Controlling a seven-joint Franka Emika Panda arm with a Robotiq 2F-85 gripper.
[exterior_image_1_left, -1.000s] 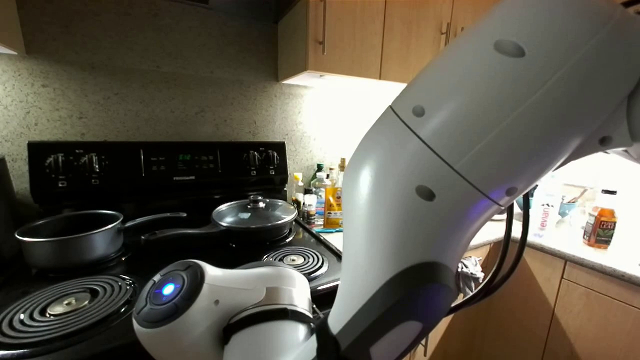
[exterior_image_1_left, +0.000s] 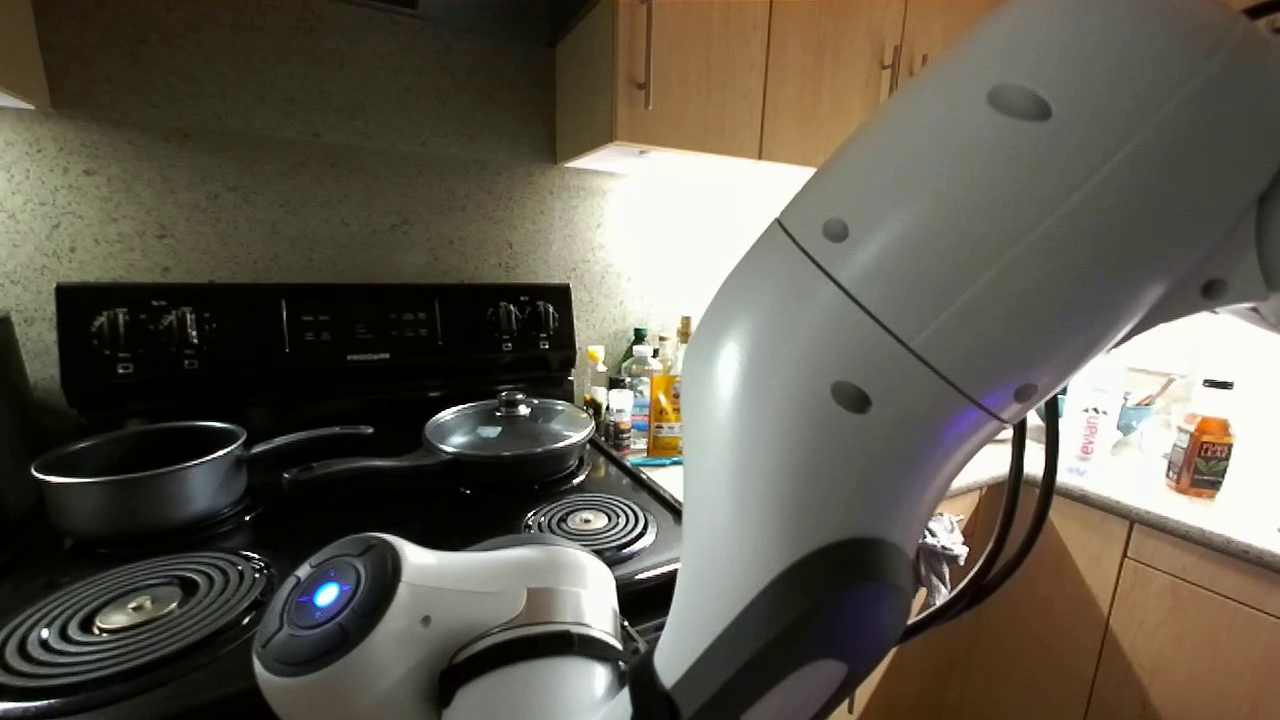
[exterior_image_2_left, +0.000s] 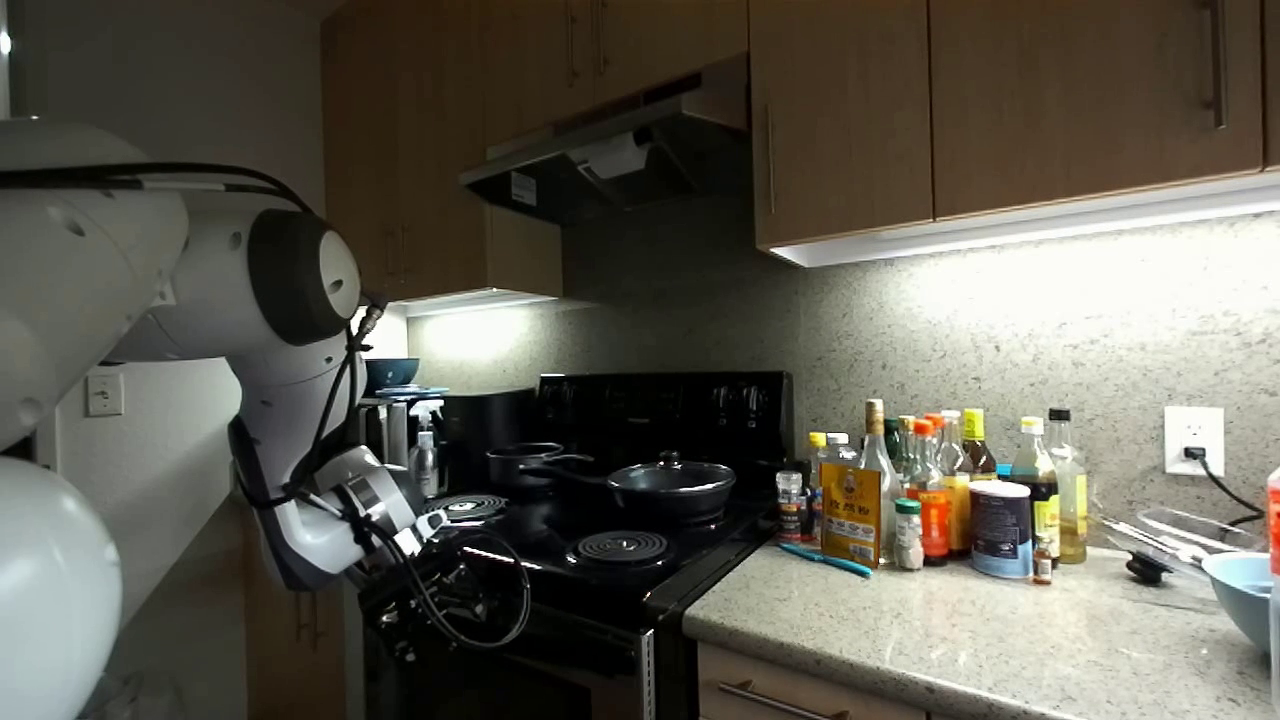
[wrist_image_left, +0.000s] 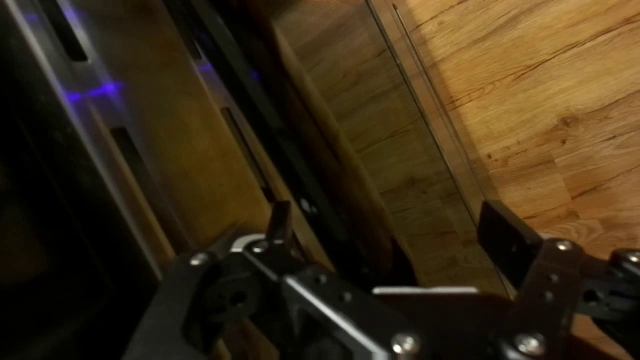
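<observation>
My gripper is open in the wrist view, its two black fingers (wrist_image_left: 504, 240) spread wide. A long dark bar (wrist_image_left: 324, 198) on the stove's front runs diagonally into the space between them; contact cannot be made out. Left of the bar lies a metal strip (wrist_image_left: 174, 132) with dark slots, catching blue light. In exterior view 2 the dark gripper hangs low before the front of the black stove (exterior_image_2_left: 708, 576), blending into it. Exterior view 1 shows the arm's wrist (exterior_image_1_left: 480, 612) but hides the fingers.
On the cooktop stand an open pot (exterior_image_1_left: 144, 492) and a lidded pan (exterior_image_1_left: 510, 438), handles pointing inward. Several bottles (exterior_image_2_left: 930, 492) crowd the back of the counter (exterior_image_2_left: 828, 612) right of the stove. Wooden floor (wrist_image_left: 552, 120) shows to the right in the wrist view.
In exterior view 1 the arm's wrist has shifted slightly left and down. Green digits visible earlier on the stove's panel do not show now. The pot and pan have not moved.
</observation>
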